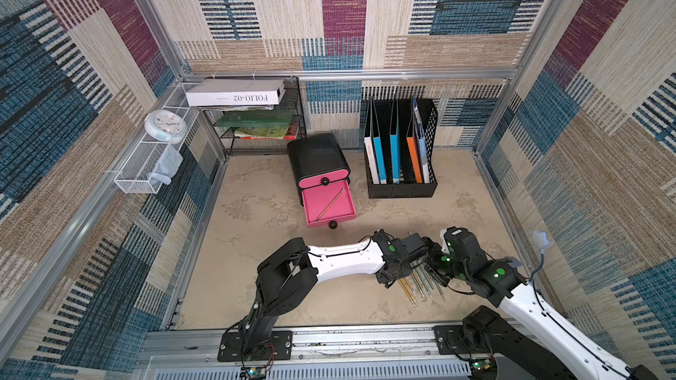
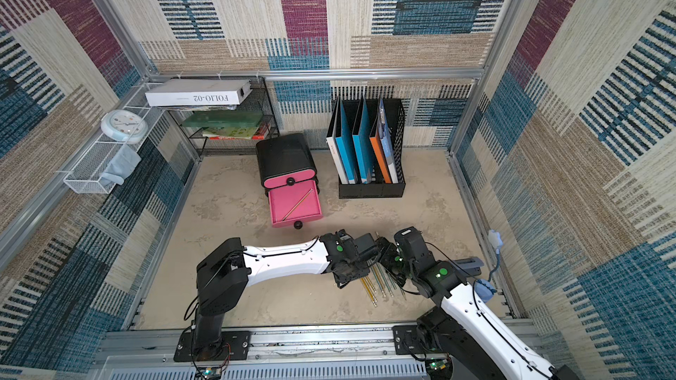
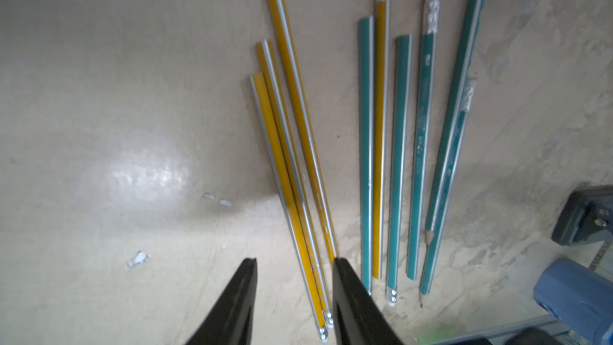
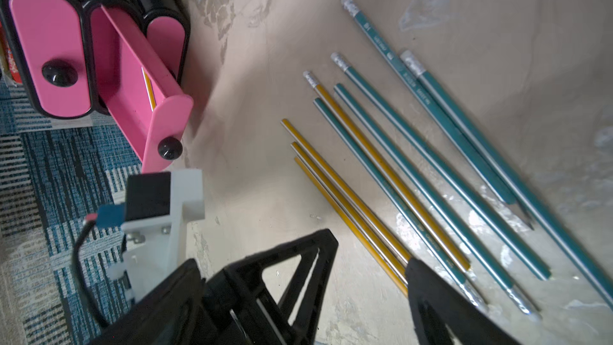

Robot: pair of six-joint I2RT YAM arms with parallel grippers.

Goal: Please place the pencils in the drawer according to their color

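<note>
Yellow pencils (image 3: 295, 115) and green pencils (image 3: 397, 153) lie roughly side by side on the table, with one yellow pencil (image 3: 380, 121) among the greens. The left gripper hangs open above the ends of the yellow group, nothing held between its fingers. Just to its right, the right gripper is open as well and empty; the left gripper's black finger (image 4: 319, 268) shows between its fingers in the right wrist view. A pink drawer (image 1: 345, 216) stands pulled out of the black cabinet (image 1: 315, 154), with a single yellow pencil (image 1: 329, 205) inside.
Behind the arms stands a black file holder (image 1: 401, 190) with folders. A wire shelf (image 1: 299, 116) is at the back left. The two grippers are very close together over the pencils. Left and front left of the table are clear.
</note>
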